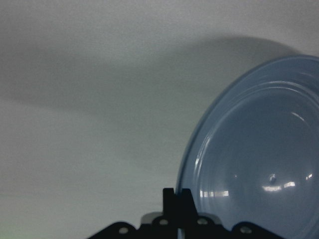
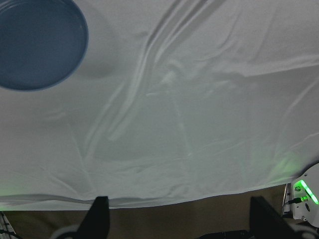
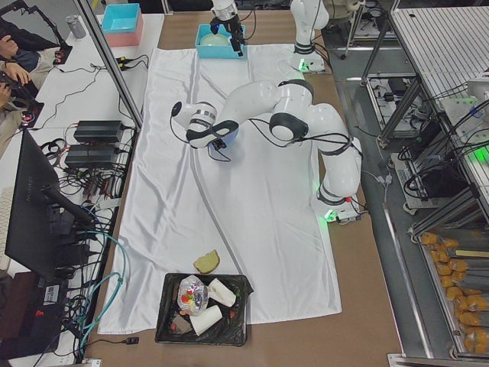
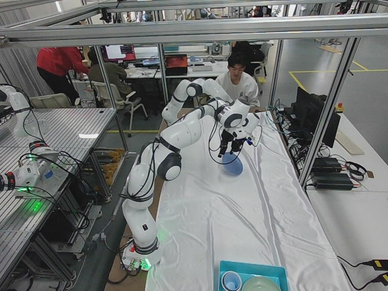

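Observation:
A blue plate is held up above the white cloth, also in the right wrist view (image 2: 37, 42) and partly hidden by the arms in both camera views. My left gripper is shut on the plate's left rim. My right gripper is open above the cloth, apart from the plate, with nothing between its fingers.
A turquoise bin (image 4: 221, 273) with dishes stands at one end of the table. At the other, a black tray (image 3: 163, 321) holds wrapped items, beside a yellow-brown piece (image 3: 206, 261). The cloth between is mostly clear. A metal frame surrounds the table.

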